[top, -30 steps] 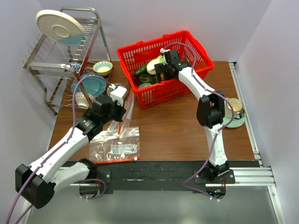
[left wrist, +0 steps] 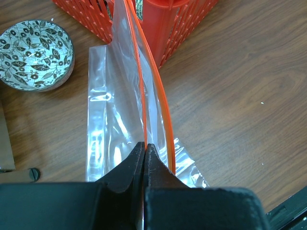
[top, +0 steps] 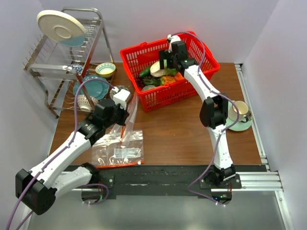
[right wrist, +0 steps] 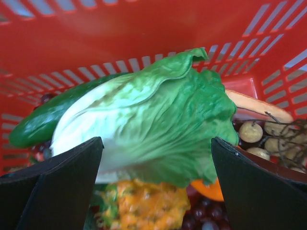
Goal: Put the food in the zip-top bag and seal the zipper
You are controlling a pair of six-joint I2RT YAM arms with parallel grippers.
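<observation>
A clear zip top bag (left wrist: 103,124) with orange zipper strips stands partly upright below the basket, its mouth parted. My left gripper is shut on one edge of that mouth, at the thinner orange strip. Over the red basket (top: 165,96) hangs my right gripper (top: 165,60), its fingers spread wide and nothing held. In the right wrist view a green and white leafy cabbage (right wrist: 148,115) fills the space ahead of the fingers. Below it sit a spiky orange fruit (right wrist: 146,203) and an orange (right wrist: 208,189); a cucumber (right wrist: 53,115) lies to its left.
A dish rack (top: 67,72) with plates stands at the back left. A patterned bowl (left wrist: 36,55) sits close to the bag. A cup on a green saucer (top: 242,124) is at the right edge. Another flat bag (top: 103,153) lies at the front; mid-table is bare wood.
My right gripper has shifted back and up over the basket, from the spiky fruit and grapes to the cabbage. The left gripper and the bag hold still.
</observation>
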